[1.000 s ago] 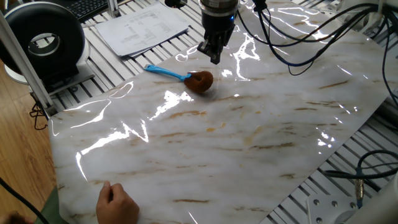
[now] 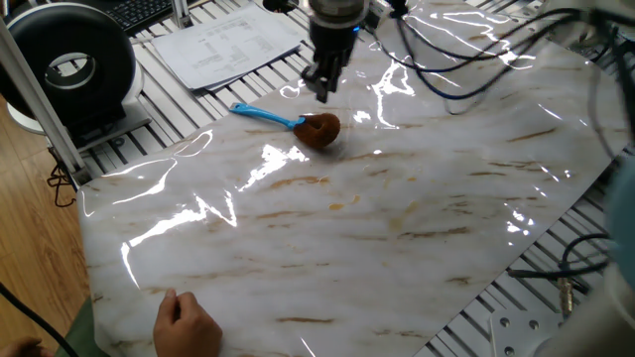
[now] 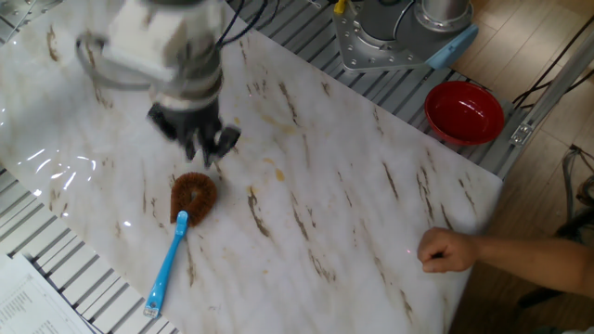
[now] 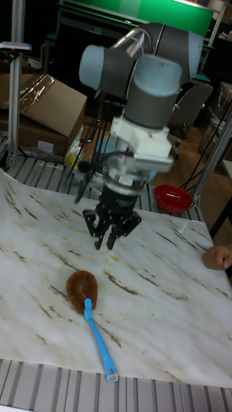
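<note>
A brush with a round brown bristle head and a blue handle lies on the marble-patterned sheet. My dark gripper hangs above the sheet, pointing down, apart from the brush. In exterior view 3 it appears behind and to the right of the bristle head. Exterior view 1 has the gripper above the head in the picture. Nothing shows held in the fingers, though blur and angle hide how far apart they stand.
A red bowl stands near the sheet's edge by the robot base. A person's fist rests at another edge. Papers lie on the slatted table beyond the handle. Most of the sheet is clear.
In exterior view 1 my gripper has moved left in the picture, and the arm's cables have shifted with it. The brush and the person's fist have stayed in place.
</note>
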